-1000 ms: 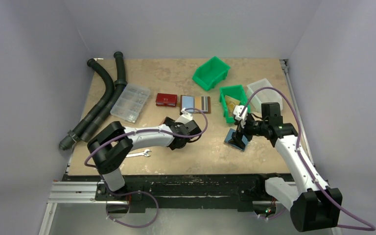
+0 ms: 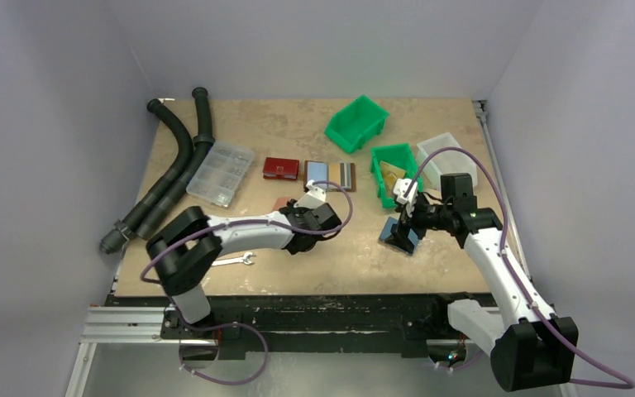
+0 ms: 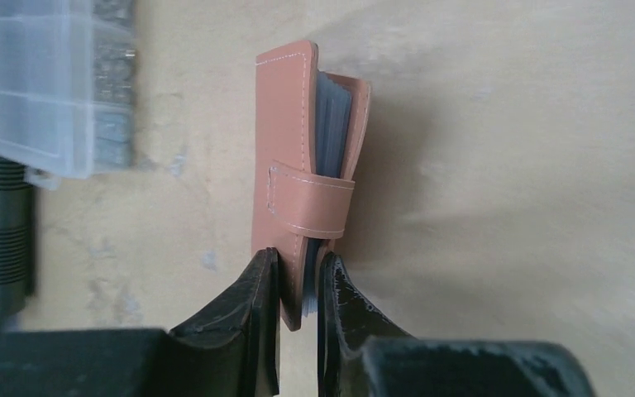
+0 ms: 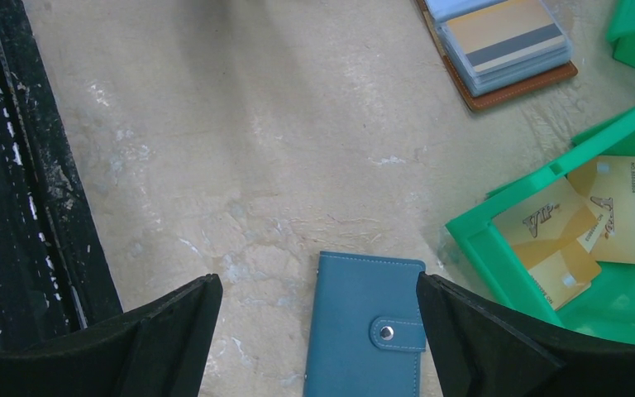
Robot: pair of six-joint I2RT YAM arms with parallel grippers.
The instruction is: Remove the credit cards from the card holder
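A pink leather card holder with a snap strap and cards showing in its side is gripped at its near end by my left gripper, seen in the left wrist view. From the top it is mostly hidden under the left arm. My right gripper stands open above a blue card holder, with nothing between its fingers. An open brown holder with stacked cards lies farther back.
A green bin holds loose gold cards. A second green bin, red case, clear organizer, black hoses and wrench surround the middle. The front middle is clear.
The left arm has shifted slightly near the pink holder. The right arm has stayed still.
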